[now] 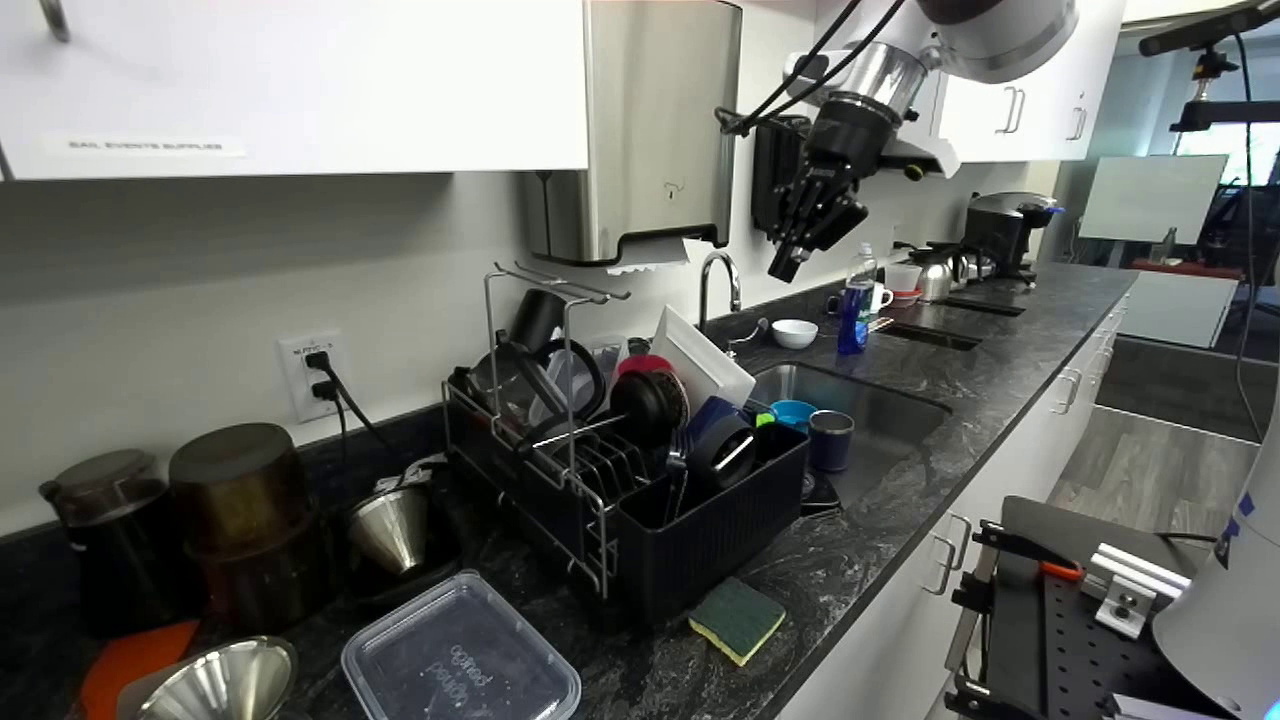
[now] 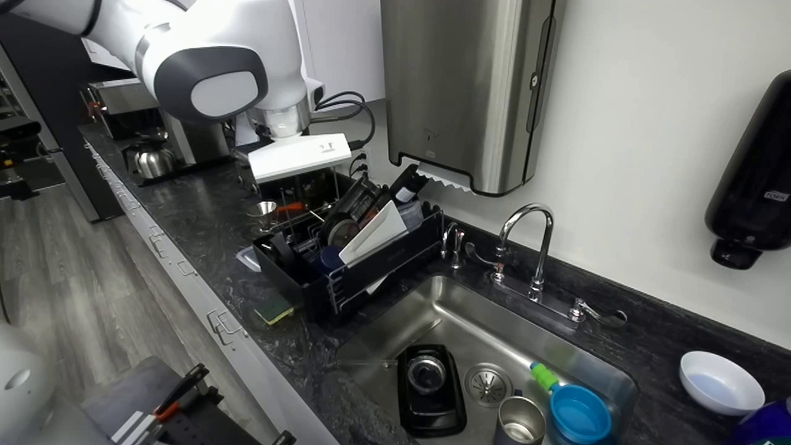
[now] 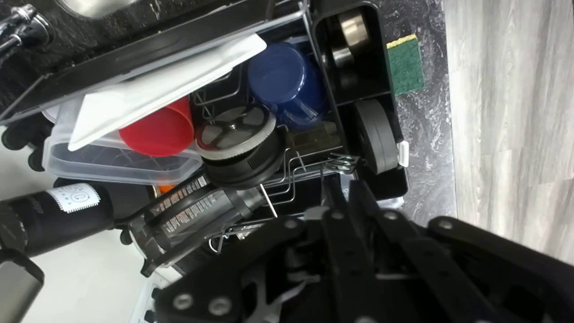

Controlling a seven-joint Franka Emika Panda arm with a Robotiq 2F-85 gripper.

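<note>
My gripper (image 1: 801, 254) hangs high over the counter with its fingers close together; it is shut. In the wrist view the fingertips are dark and blurred, and whether anything sits between them cannot be made out. Beneath lies the black dish rack (image 1: 720, 546), holding a white plate (image 3: 177, 89), a red cup (image 3: 161, 132), a blue mug (image 3: 285, 80), a black round-lidded container (image 3: 236, 134) and a clear plastic tub (image 3: 113, 161). Fork tines (image 3: 342, 163) show just beyond the fingertips in the wrist view. In exterior view 2 the arm hides the gripper.
The sink (image 2: 437, 296) contains a black tray (image 2: 432, 408), a metal cup (image 2: 520, 421) and a blue strainer (image 2: 580, 413). A green sponge (image 1: 738, 620) lies before the rack. The faucet (image 2: 545, 245), paper towel dispenser (image 1: 660, 132) and wall cabinet (image 1: 288, 90) bound the space behind.
</note>
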